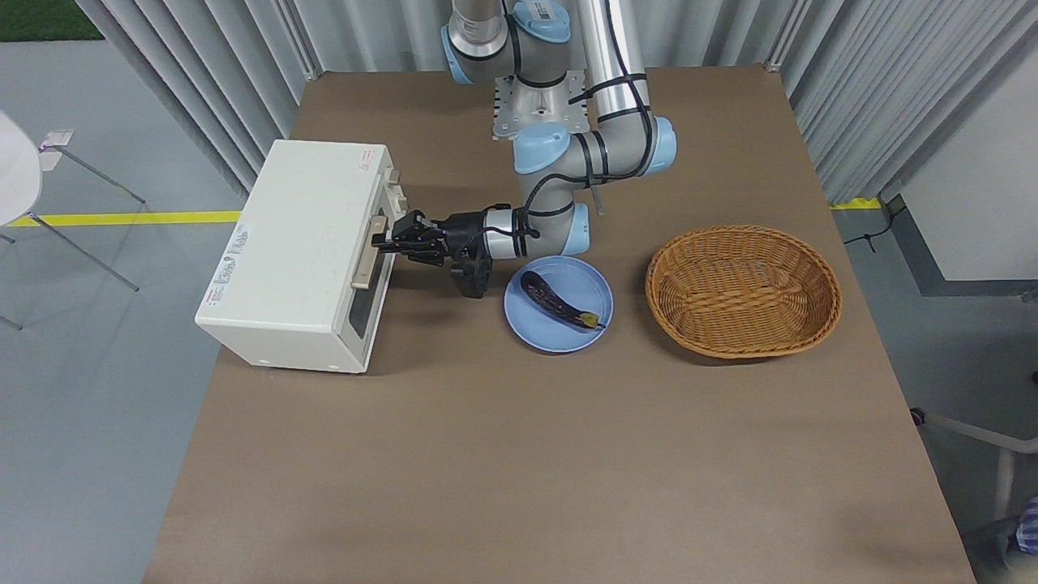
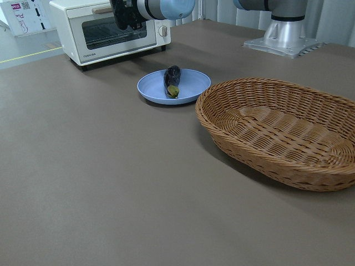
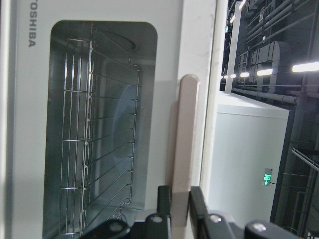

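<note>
A white toaster oven (image 1: pixel 282 253) stands on the left of the table, its glass door (image 2: pixel 113 36) closed. My gripper (image 1: pixel 381 240) is at the door's pale bar handle (image 3: pixel 184 129); in the wrist view its two black fingers lie on either side of the handle and appear shut on it. A blue plate (image 1: pixel 530 320) holds an eggplant (image 1: pixel 555 297) to the right of the oven.
A wicker basket (image 1: pixel 742 290) sits to the right of the plate. The front of the table (image 1: pixel 555 467) is clear. The arm's base is at the back of the table.
</note>
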